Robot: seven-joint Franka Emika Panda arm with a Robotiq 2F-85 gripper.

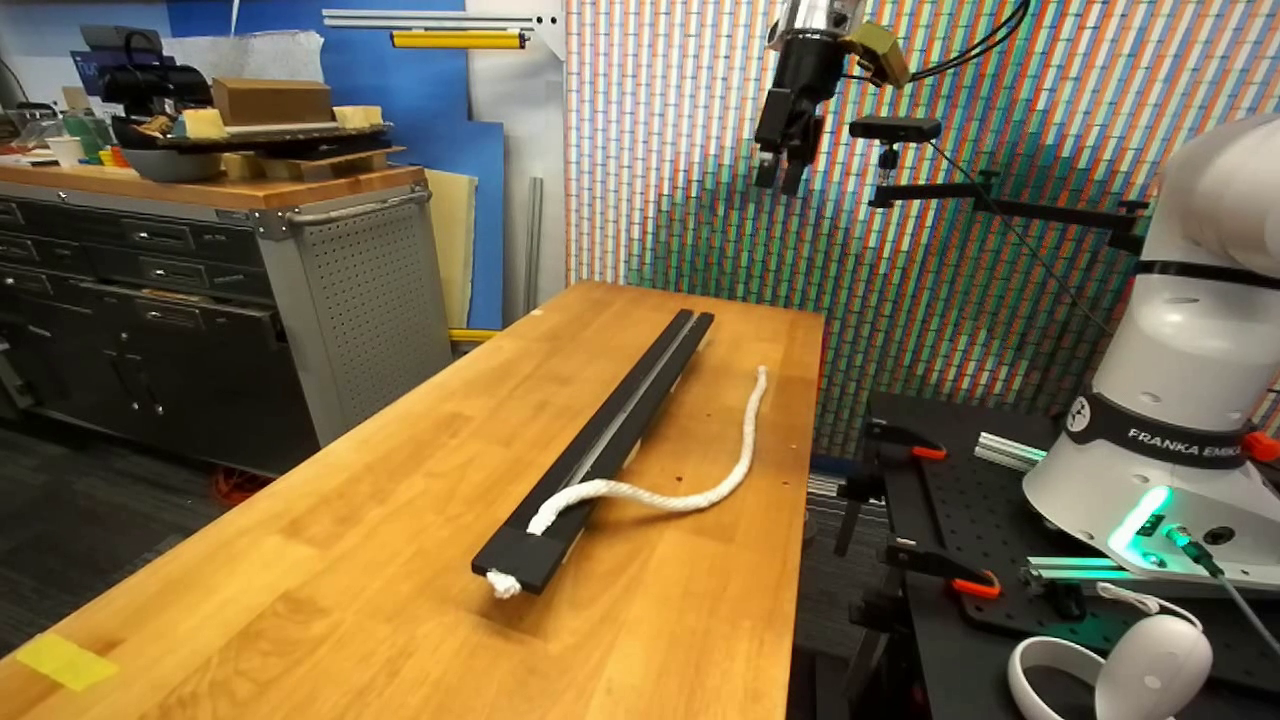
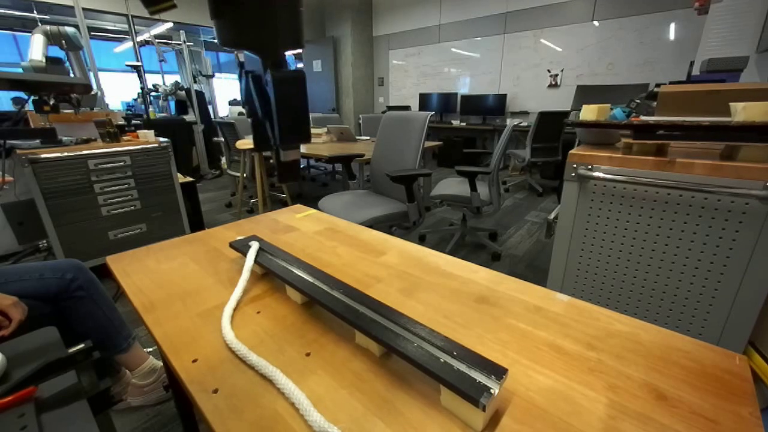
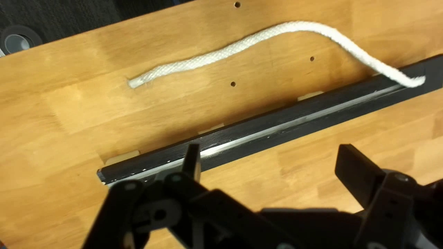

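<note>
Across the table lies a long black channel with a grey groove down its middle. A white rope rests one end on the channel near its close end, then curves over the bare wood to a loose end. From above, in the wrist view, the rope bends beside the channel, one tip on it at the right. My gripper hangs high above the table, well clear of rope and channel. In the wrist view the gripper is open, its fingers wide apart and nothing between them.
Small wooden blocks hold the channel off the wooden table. A white frayed tuft pokes out under the channel's near end. Yellow tape marks a table corner. Someone's leg is beside the table.
</note>
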